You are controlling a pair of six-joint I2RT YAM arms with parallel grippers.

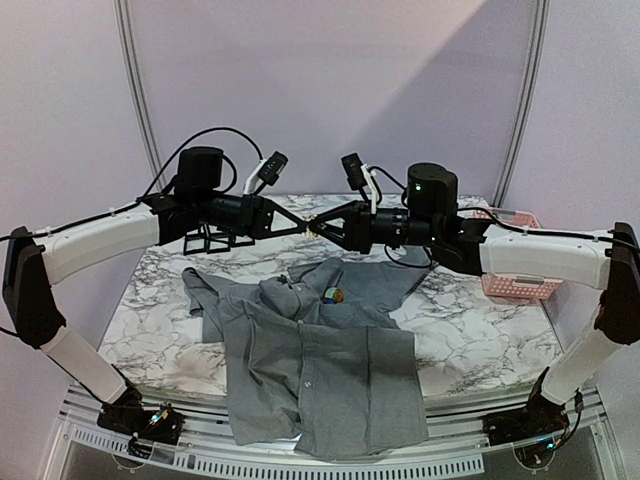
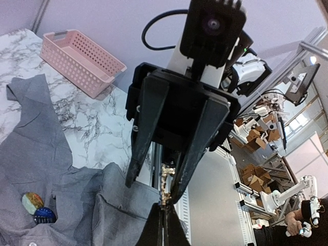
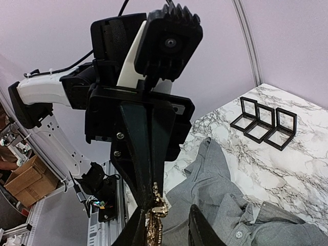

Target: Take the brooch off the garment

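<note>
A small gold brooch (image 2: 166, 182) is held up in the air between the two grippers, above the grey garment (image 1: 320, 380). My left gripper (image 1: 302, 228) is shut on the brooch, which stands out from its fingertips in both wrist views. My right gripper (image 1: 318, 224) meets it tip to tip from the right, its fingers part open on either side of the brooch; whether they touch it I cannot tell. A colourful round patch or badge (image 1: 333, 296) lies on the garment, also visible in the left wrist view.
A pink basket (image 1: 520, 285) stands at the right of the marble table (image 1: 490, 350). Black folding frames stand at the back left. The table is otherwise clear on either side of the garment.
</note>
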